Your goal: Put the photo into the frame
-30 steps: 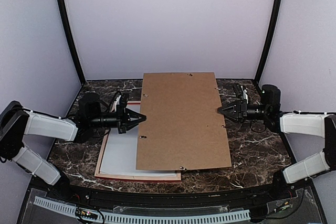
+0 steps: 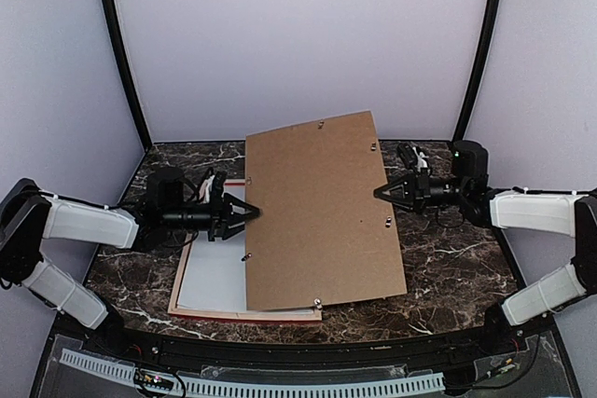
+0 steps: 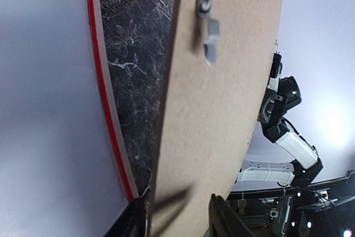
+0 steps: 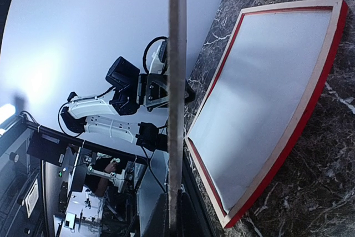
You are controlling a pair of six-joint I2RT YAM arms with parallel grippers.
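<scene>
A large brown backing board (image 2: 322,221) with small metal clips stands tilted above the table, partly covering the photo frame (image 2: 175,294). The frame has a pale wood and red border, and a white sheet (image 4: 260,81) fills it. At the board's right edge, my right gripper (image 2: 387,195) is shut on it; in the right wrist view the board appears edge-on between the fingers. My left gripper stands open at the board's left edge, one finger on each side. Whether either left finger touches the board I cannot tell.
Dark marble tabletop (image 2: 457,258) lies bare to the right of the frame. White walls (image 2: 298,44) close in the back and sides. A metal clip (image 3: 204,1) sticks out from the board near its left edge.
The board has turned and shifted slightly left; the right arm moved slightly left.
</scene>
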